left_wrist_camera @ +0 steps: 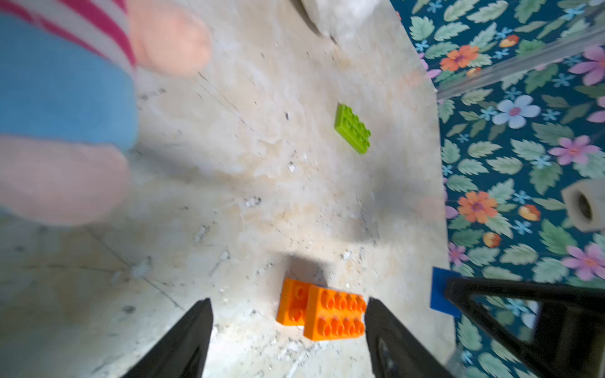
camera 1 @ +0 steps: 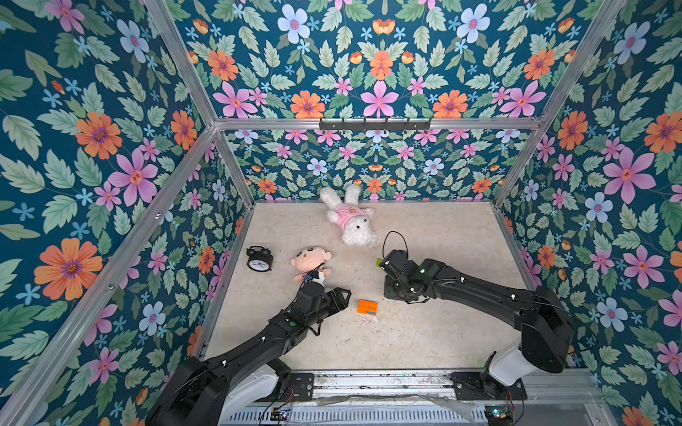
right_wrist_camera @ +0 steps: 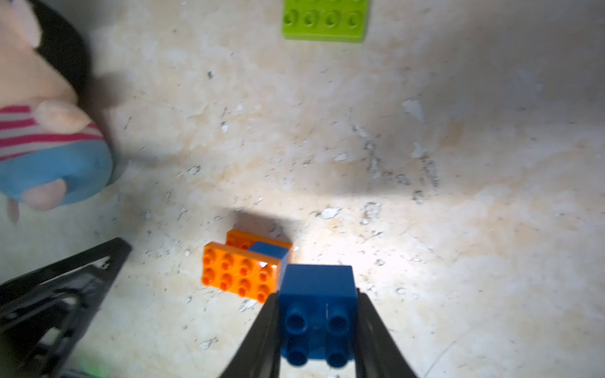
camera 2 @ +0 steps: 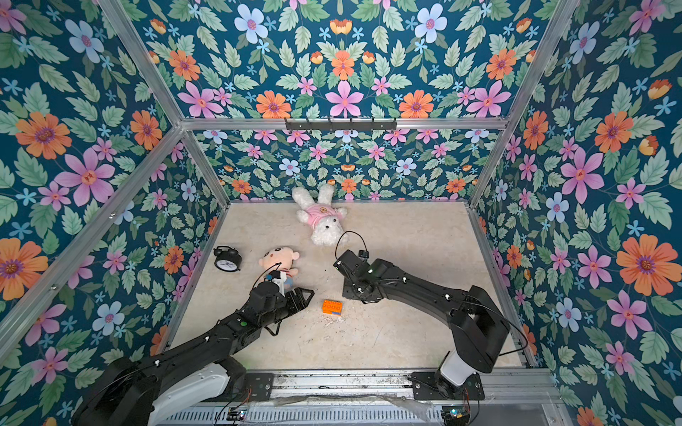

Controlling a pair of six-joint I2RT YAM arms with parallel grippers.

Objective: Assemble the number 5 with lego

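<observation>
An orange brick assembly (camera 1: 367, 306) lies at the table's centre; in the right wrist view its orange bricks (right_wrist_camera: 236, 267) have a blue piece (right_wrist_camera: 264, 249) between them. A green brick (left_wrist_camera: 351, 128) lies farther back. My left gripper (camera 1: 337, 299) is left of the assembly, fingers apart in the left wrist view, nothing seen between them. My right gripper (camera 2: 351, 284) is right of and above the assembly, with a blue brick (right_wrist_camera: 317, 308) between its fingers.
A plush doll (camera 1: 309, 259) lies left of the bricks, a white plush rabbit (camera 1: 353, 225) at the back, a black alarm clock (camera 1: 260, 259) at the left. The table's right part is mostly clear.
</observation>
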